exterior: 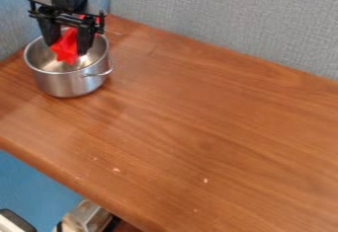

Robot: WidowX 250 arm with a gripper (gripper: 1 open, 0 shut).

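Observation:
A steel pot [71, 80] with a side handle stands at the upper left of the wooden table. My black gripper [67, 28] is over the pot, its fingers reaching down to the rim. A red object [65, 45] is at and just inside the pot's mouth between the fingers; whether they grip it I cannot tell.
The wooden table [218, 137] is clear to the right and front. Grey padded walls line the back and left. Metal fittings [87, 218] show at the lower left, beyond the table's edge.

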